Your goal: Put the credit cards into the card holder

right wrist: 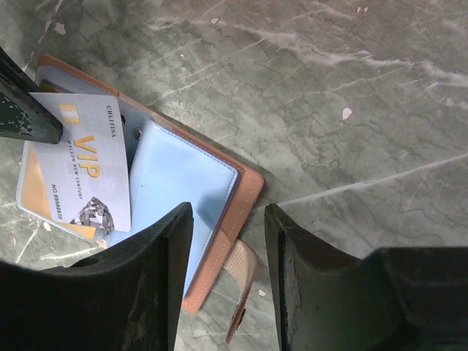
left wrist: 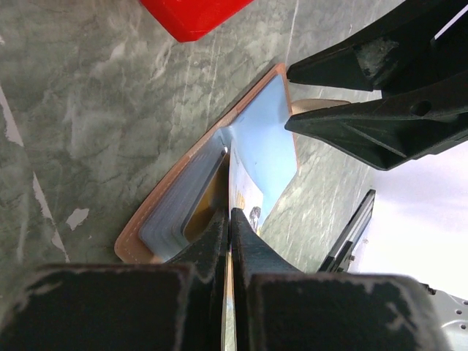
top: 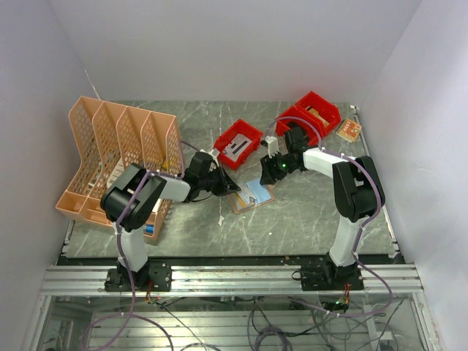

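Observation:
Open on the table lies the card holder (top: 268, 198), tan-edged with light blue pockets, holding an orange-yellow card on its left side. My left gripper is shut on a white VIP card (right wrist: 91, 164), gripping it by one edge. The card is tilted over the middle of the holder; from the left wrist view it is nearly edge-on, and its lower part hides where it meets the pocket. My right gripper stands open at the holder's right edge, where a small tan strap (right wrist: 240, 265) sticks out between its fingers without being clamped.
A red tray (top: 238, 144) with cards stands behind the holder. Further right are more red trays (top: 319, 110) and a small orange box (top: 349, 130). The tan rack (top: 121, 139) fills the left side. The table in front is bare.

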